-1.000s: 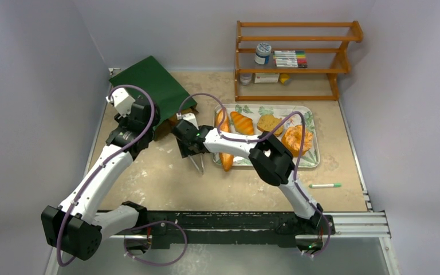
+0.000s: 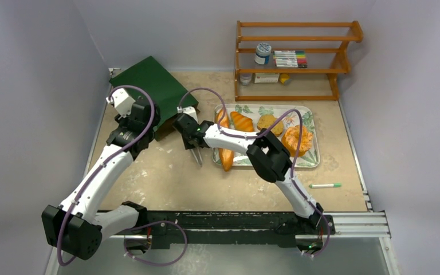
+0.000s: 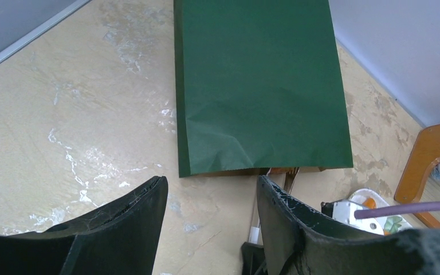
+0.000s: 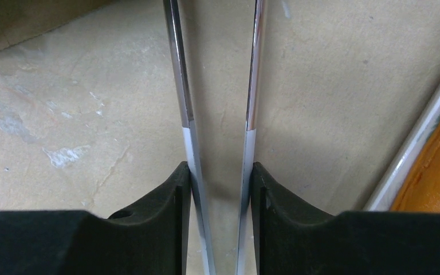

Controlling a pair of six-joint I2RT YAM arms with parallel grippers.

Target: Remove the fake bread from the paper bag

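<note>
The green paper bag (image 2: 152,86) lies on its side at the back left, its mouth toward the table's front. My left gripper stands open before that mouth, empty between its fingers. My right gripper is shut on metal tongs (image 4: 177,63), whose two arms run between its fingers. In the left wrist view the tongs' far ends reach the bag's mouth, where a small reddish-orange patch shows; whether they grip it is hidden. Fake breads lie on the tray: a long loaf (image 2: 226,157), a croissant (image 2: 242,122), a flat slice (image 2: 270,124) and a round bun (image 2: 296,140).
The floral tray (image 2: 314,160) fills the middle right, close beside my right gripper. Behind it stands a wooden rack (image 2: 298,70) with jars and markers. A green-capped marker (image 2: 324,185) lies at the front right. The front left of the table is clear.
My right gripper and the tongs have shifted slightly back. The bag's right corner has shifted slightly; the left arm looks still.
</note>
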